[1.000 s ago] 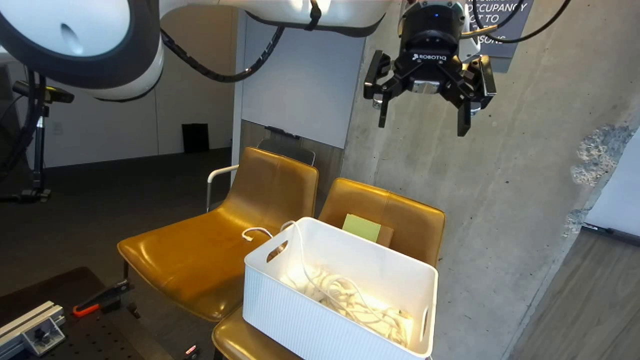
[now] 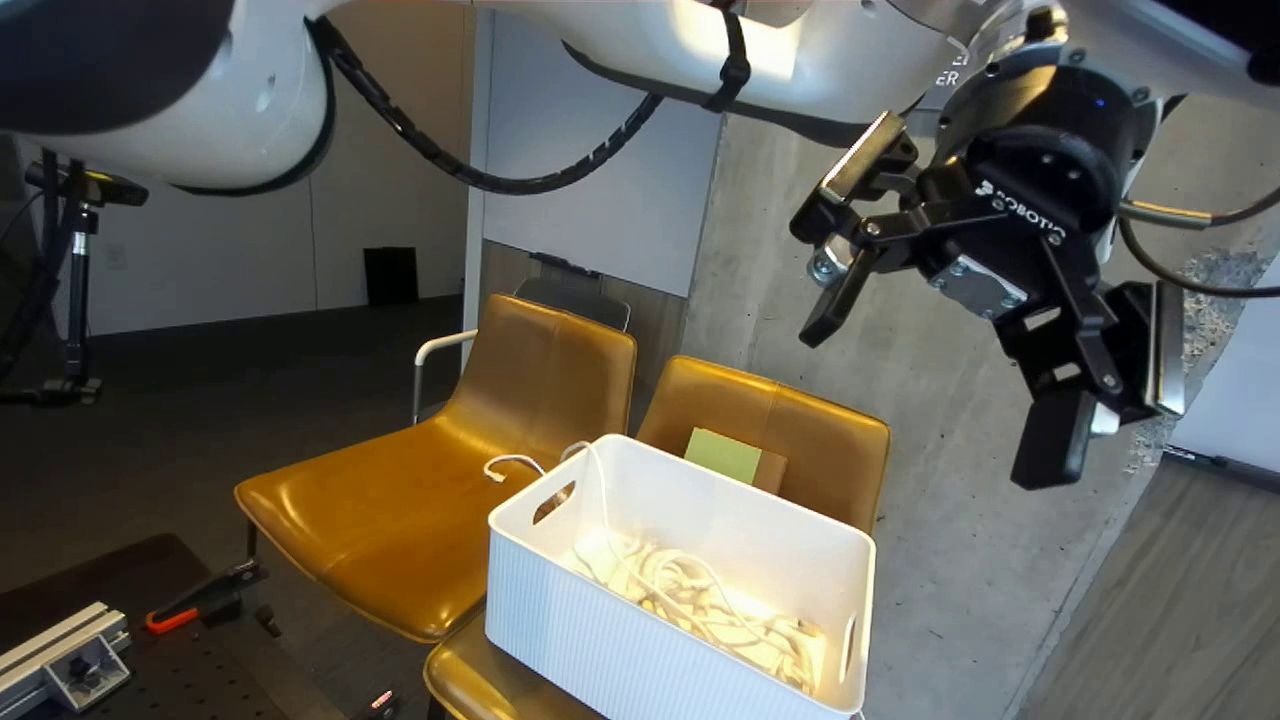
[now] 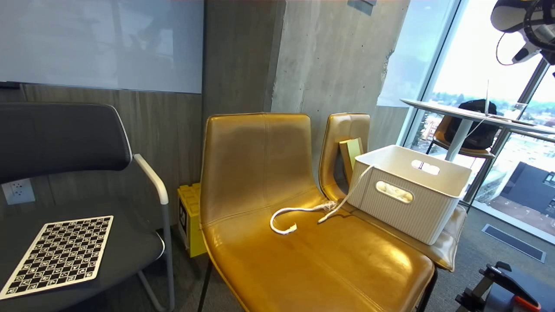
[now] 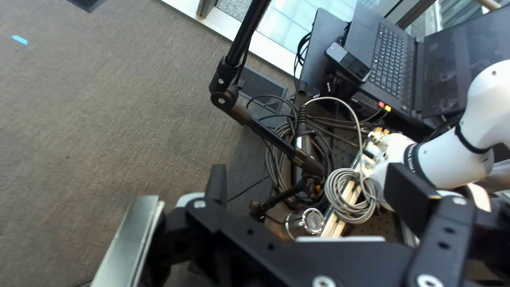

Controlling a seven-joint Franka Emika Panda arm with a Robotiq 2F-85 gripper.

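My gripper point(image 2: 936, 402) hangs high at the right of exterior view 1, tilted, its fingers spread wide with nothing between them. Lower down and to the left of it, well apart, a white ribbed bin point(image 2: 600, 648) stands on a tan chair. Coiled white rope point(image 2: 708, 600) lies inside the bin. One rope end point(image 3: 283, 229) trails over the bin's side onto the neighbouring chair seat. In the wrist view, the open fingers point(image 4: 217, 184) frame carpet, cables and the robot's own base; the bin is out of that view.
A green-and-brown block point(image 2: 726, 456) leans on the chair back behind the bin. The wrist view shows a black camera stand point(image 4: 267, 131), a coil of grey cable point(image 4: 351, 196) and a laptop point(image 4: 392, 59). Open carpet point(image 4: 119, 110) lies to the left.
In exterior view 1 my gripper has moved right and lower, nearer the camera, and has tilted. It was open before as well. The bin and rope have stayed put.
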